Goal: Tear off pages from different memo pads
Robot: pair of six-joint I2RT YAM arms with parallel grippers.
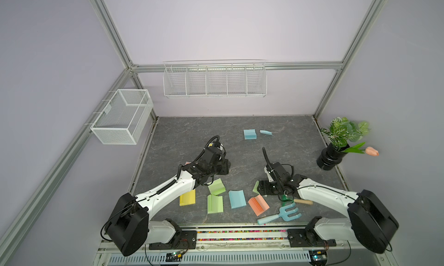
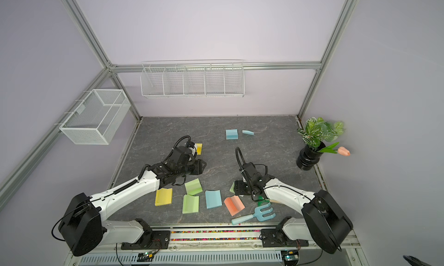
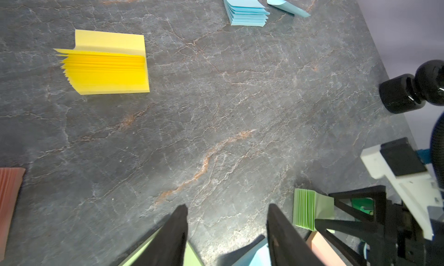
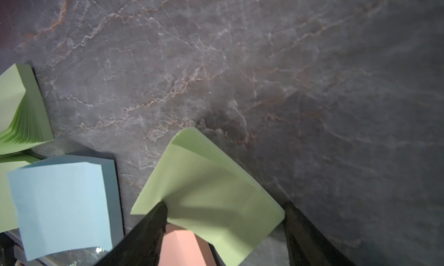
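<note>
In the right wrist view, a green memo pad [image 4: 203, 178] lies between the parted fingers of my right gripper, its top pages bent; whether both fingers touch it I cannot tell. My left gripper hovers over the table, part open, with no page held between its fingers. Ahead of it are a yellow pad [image 3: 111, 76] and a blue pad [image 3: 245, 9], with a curled blue page [image 3: 287, 7] lying apart beside the latter. Along the front sit a yellow pad [image 1: 187, 197], two green pads [image 1: 215, 204], a blue pad [image 1: 237, 199] and an orange pad [image 1: 258, 204].
A blue garden fork [image 1: 286, 213] and a wooden-handled tool [image 1: 303, 201] lie by my right arm. At the right edge stands a potted plant [image 1: 328, 158]. Another orange pad [image 3: 9, 196] shows left. Wire baskets [image 1: 215, 81] hang behind; the table's middle is bare.
</note>
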